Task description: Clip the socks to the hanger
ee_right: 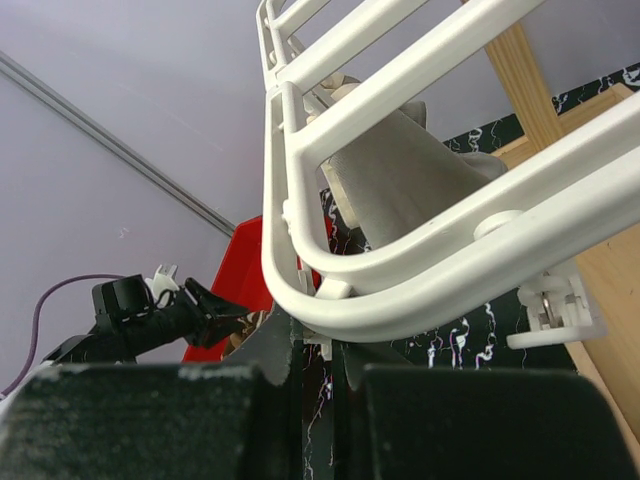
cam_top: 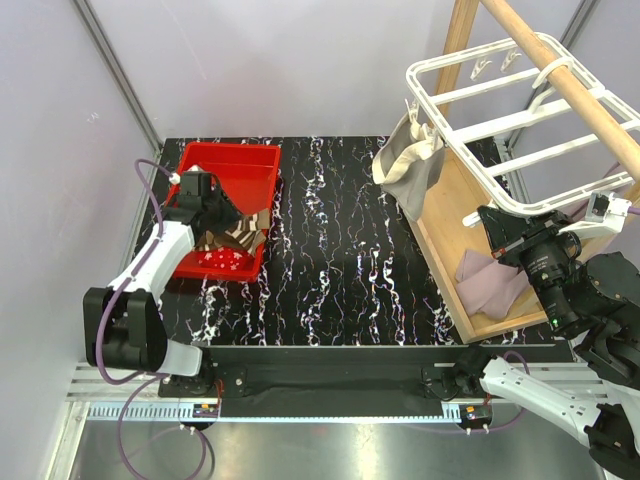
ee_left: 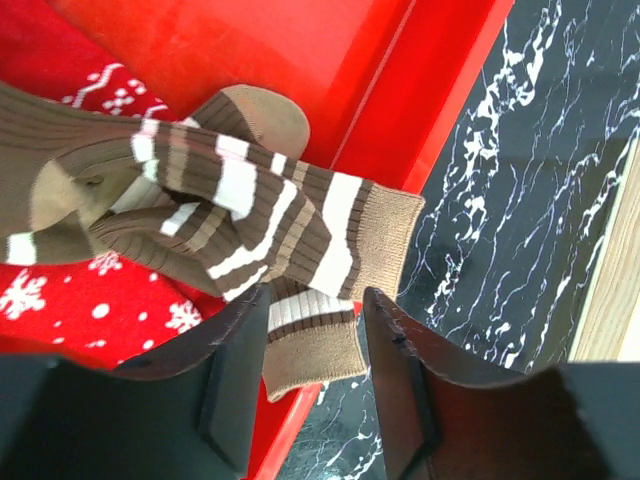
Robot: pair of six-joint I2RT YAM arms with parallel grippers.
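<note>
My left gripper hangs over the red tray [cam_top: 262, 160], its fingers apart above brown striped socks [ee_left: 250, 215] and a red snowflake sock [ee_left: 70, 310]; the striped cuffs lie over the tray's right rim. My right gripper is shut at the near end of the white hanger frame [ee_right: 420, 260]; what is between its fingers is mostly hidden. A grey sock [cam_top: 410, 165] hangs from the hanger's far-left end, also seen behind the bars in the right wrist view.
A wooden box [cam_top: 450, 230] below the hanger holds pink-grey cloth [cam_top: 490, 285]. Wooden posts [cam_top: 456, 28] carry the hanger on the right. The middle of the black marble table [cam_top: 330, 250] is clear.
</note>
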